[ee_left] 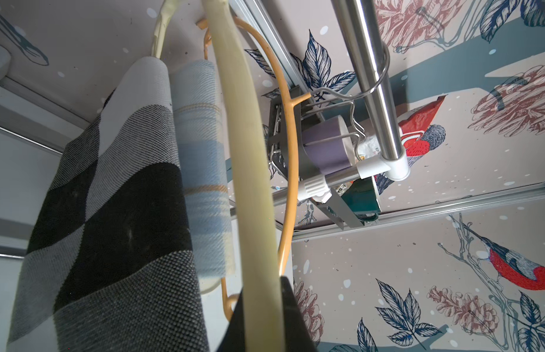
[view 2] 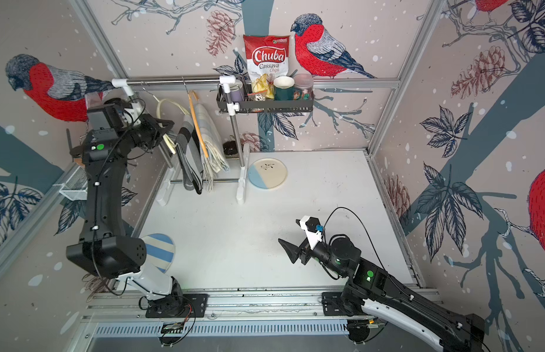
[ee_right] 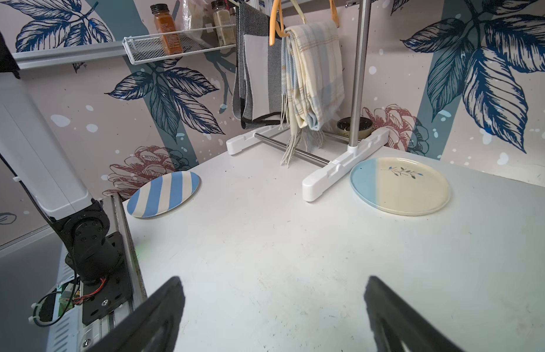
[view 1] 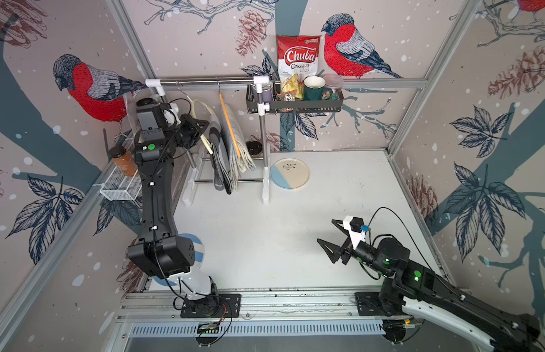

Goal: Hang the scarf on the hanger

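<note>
My left gripper is shut on the side of a cream hanger, just below the left part of the metal rail. Over this hanger drapes a black, grey and white checked scarf. The cream hanger's wire hook is up at the rail; whether it sits over the bar I cannot tell. Beside it, an orange hanger hooks on the rail, bearing a pale blue and cream plaid scarf. My right gripper stands open and empty above the front right of the table.
A dark basket with cups and chips is at the rack's right. A white wire shelf holding jars lies close to the left arm. Plates rest on the table, one cream and blue, one striped. The table's middle is clear.
</note>
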